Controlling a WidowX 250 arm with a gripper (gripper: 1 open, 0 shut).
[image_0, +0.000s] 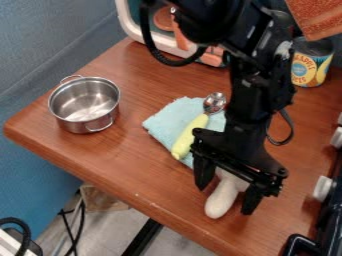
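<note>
The black arm reaches down from the top centre to the table's front right area. Its gripper (230, 188) is low over a pale, white elongated object (219, 201), with fingers on either side of it; whether they grip it I cannot tell. Behind the gripper a light blue cloth (171, 122) lies on the wood, with a yellow object (190, 137) and a silver spoon (214, 103) on it, partly hidden by the arm.
A steel pot (84, 104) stands on the left of the wooden table (100, 155). A can (307, 65) is at the back right, a white tray at the back, and a black appliance (321, 215) along the right edge.
</note>
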